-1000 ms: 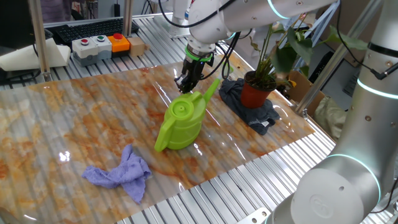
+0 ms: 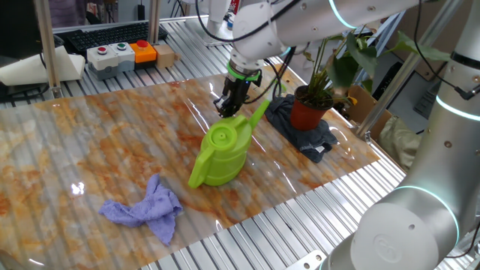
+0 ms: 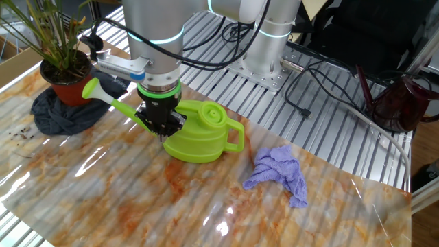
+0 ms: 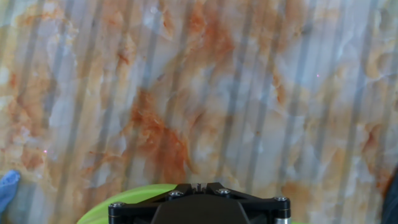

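A light-green watering can (image 2: 223,161) stands on the marbled sheet, its spout towards the potted plant and its handle on the opposite side. My gripper (image 2: 223,111) is low at the can's far side, close beside the base of the spout. From the other side, exterior view 2 has the gripper (image 3: 163,130) in front of the can's body (image 3: 195,140). Its fingers look drawn together in the wrist view, with the green edge of the can (image 4: 140,194) showing below them. Nothing shows between the fingertips; whether they touch the can is hidden.
A purple cloth (image 2: 150,210) lies crumpled on the marbled sheet (image 2: 67,165). The potted plant (image 2: 306,114) rests on a dark cloth (image 2: 319,140). Button boxes (image 2: 111,58) line the back edge. A dark red jug (image 3: 401,103) stands off the sheet. The sheet's left half is mostly clear.
Over the last second, the gripper and the watering can have both shifted slightly right and towards the camera in exterior view 1. The cloth and plant have stayed put.
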